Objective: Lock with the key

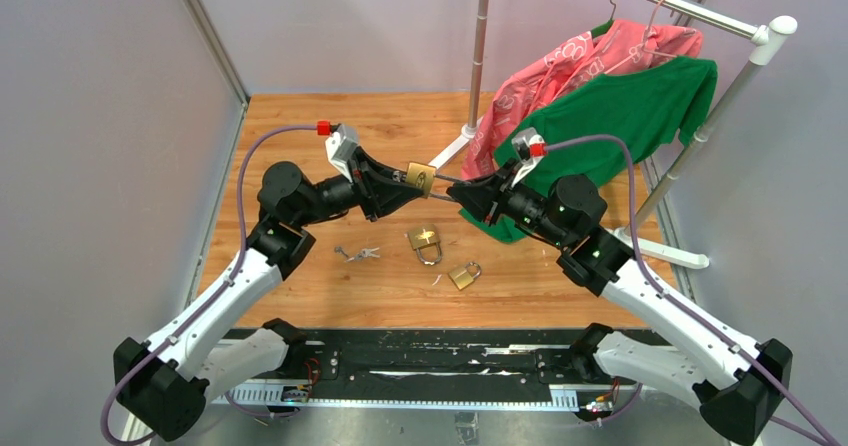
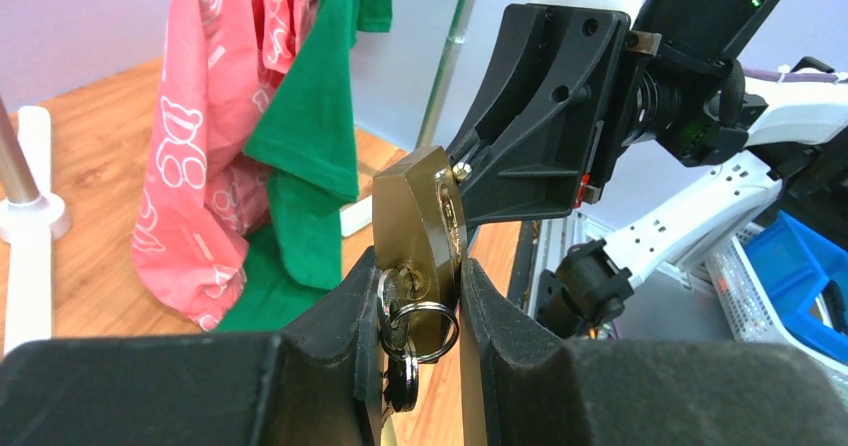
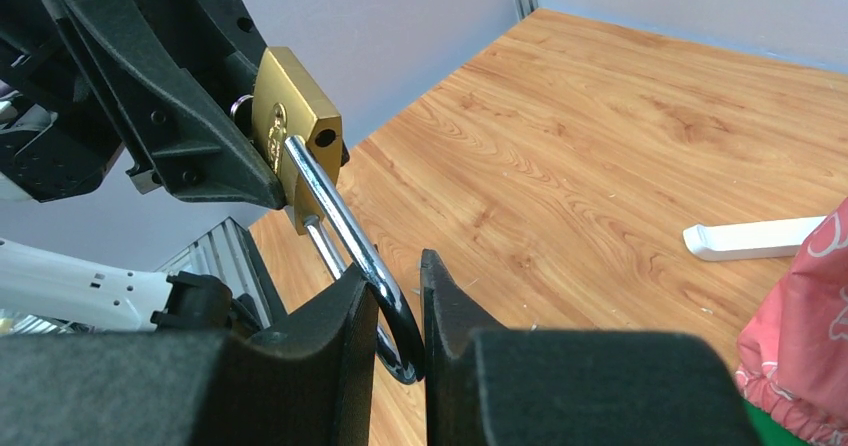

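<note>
A brass padlock (image 1: 420,178) hangs in the air between both grippers, its long steel shackle (image 3: 355,236) pointing at my right gripper, which is shut on it. My left gripper is at the padlock's body (image 2: 415,216); a key ring (image 2: 420,311) sits between its fingers at the body. Whether the fingers are tight is unclear. Two more padlocks (image 1: 424,238) (image 1: 464,276) and loose keys (image 1: 360,254) lie on the wooden table below.
Pink and green clothes (image 1: 610,116) hang on a rack (image 1: 475,56) at the back right, draping near my right gripper. The table's left part is bare, with walls around it.
</note>
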